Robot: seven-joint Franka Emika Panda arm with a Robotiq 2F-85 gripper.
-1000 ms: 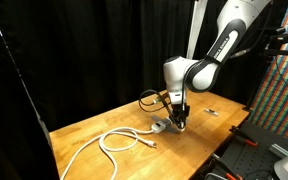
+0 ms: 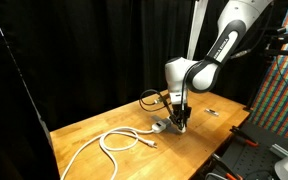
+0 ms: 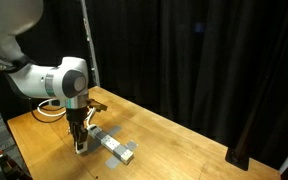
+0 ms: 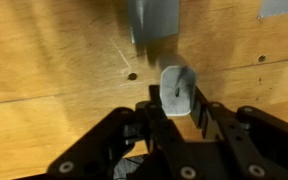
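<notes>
My gripper points down close over the wooden table and is shut on a small white object [image 4: 177, 90] with a grey top. In exterior view 2 the white object [image 3: 81, 147] shows low between the fingertips, at or just above the table. A grey metal-like piece [image 4: 155, 18] lies just beyond it in the wrist view. In exterior view 1 the gripper [image 2: 181, 128] hides most of what it holds.
A white power strip [image 3: 112, 143] lies beside the gripper, with grey square patches around it. A white cable [image 2: 109, 145] loops over the table's left part. The table [image 3: 194, 165] is clear on its far side in exterior view 2.
</notes>
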